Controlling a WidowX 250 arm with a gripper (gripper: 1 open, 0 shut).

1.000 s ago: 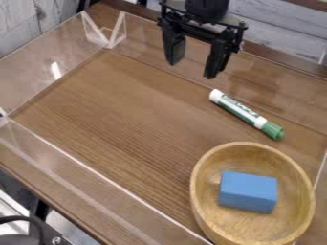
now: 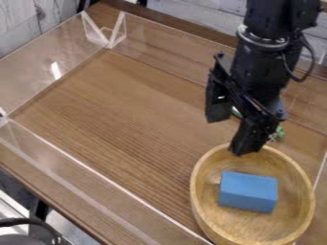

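Observation:
My black gripper (image 2: 240, 113) hangs open over the back edge of a round wooden bowl (image 2: 207, 206), its fingers pointing down. A blue block (image 2: 248, 191) lies inside the bowl, a little below and in front of the gripper. Behind the gripper the green-and-white tube on the table is mostly hidden; only small green bits show at its right.
The wooden table (image 2: 109, 124) is clear across the middle and left. Clear plastic edging runs along its left side, with a white bracket at the back left corner. A white wall stands at the back.
The arm has come forward from the back of the table toward the bowl and down, now covering most of the green-and-white tube. The bowl and blue block have not moved.

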